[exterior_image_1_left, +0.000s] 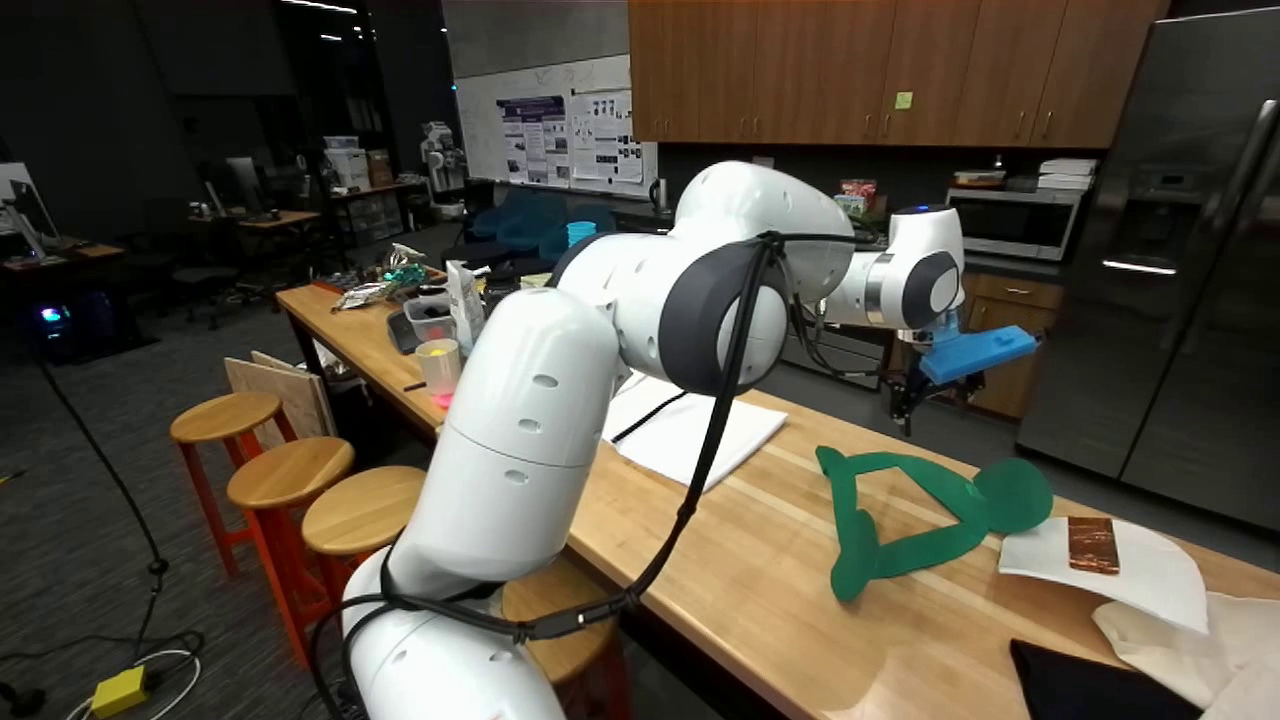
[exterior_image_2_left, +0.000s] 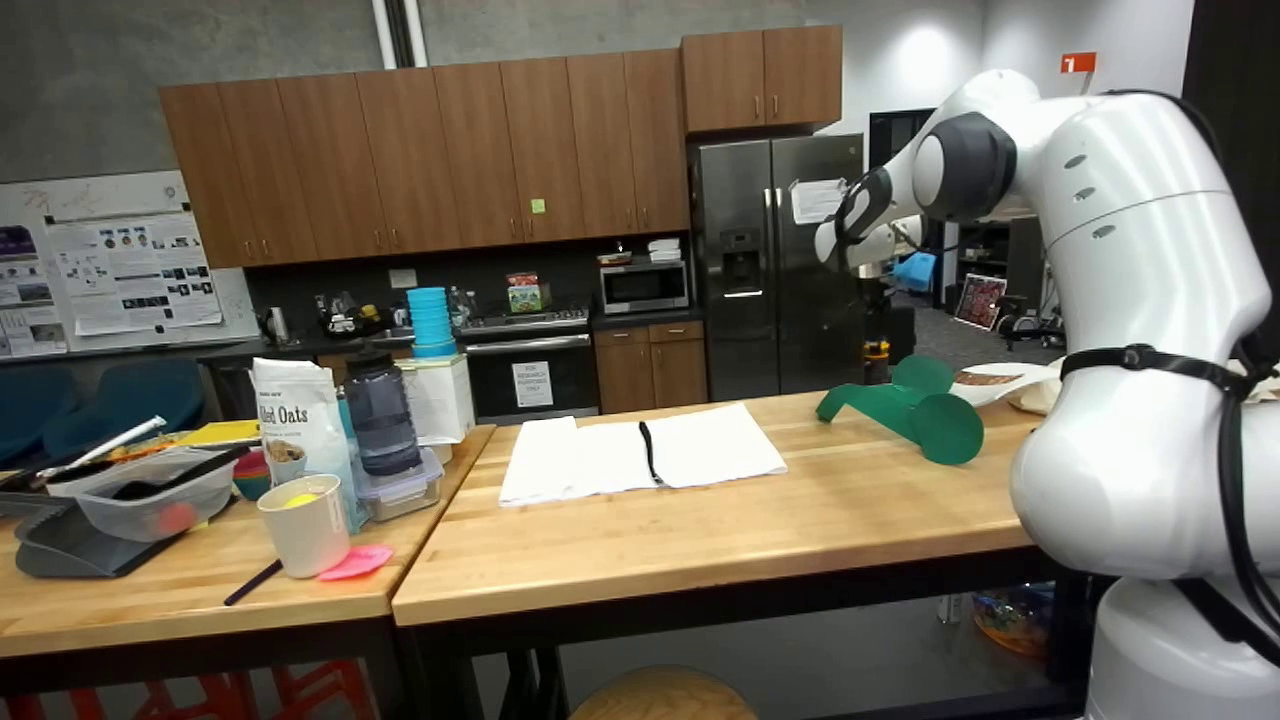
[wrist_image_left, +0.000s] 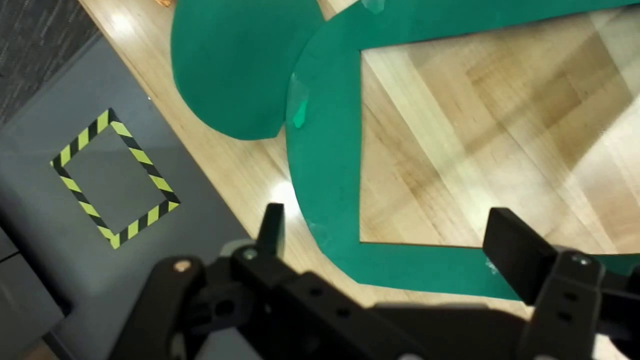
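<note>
My gripper hovers above the table's far edge, its black fingers (wrist_image_left: 516, 255) spread wide with nothing between them. Below lies a flat green cut-out (exterior_image_1_left: 918, 552), a band around an open middle with rounded lobes at its corners. From the wrist view, the green band (wrist_image_left: 327, 180) runs between and beyond the fingers, apart from them as far as I can tell. In exterior view 2 the green piece (exterior_image_2_left: 888, 408) bends up off the wood, and the gripper hangs small and dark behind it.
A white sheet with a copper patch (exterior_image_1_left: 1093, 546), a cream cloth (exterior_image_1_left: 1182, 642) and a black piece (exterior_image_1_left: 1092, 684) lie at the right. White cloth (exterior_image_2_left: 708, 444) with a black strip (exterior_image_2_left: 650, 454) rests further left. Bare wood lies between cloth and green piece.
</note>
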